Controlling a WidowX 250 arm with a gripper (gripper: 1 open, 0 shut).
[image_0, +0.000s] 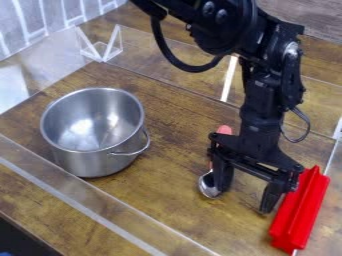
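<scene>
My black gripper (246, 188) is low over the wooden table (147, 215), its fingers open and spread either side, pointing down. By its left finger lies a small metal utensil (209, 184), like a spoon, with a reddish part showing above it, partly hidden behind the gripper. A steel pot (92, 131) with a wire handle stands to the left. A red bar-shaped object (301, 210) lies just right of the gripper's right finger.
A clear plastic piece (40, 85) lies at the left edge, and a white bracket (100, 45) is at the back left. The front middle of the table is clear.
</scene>
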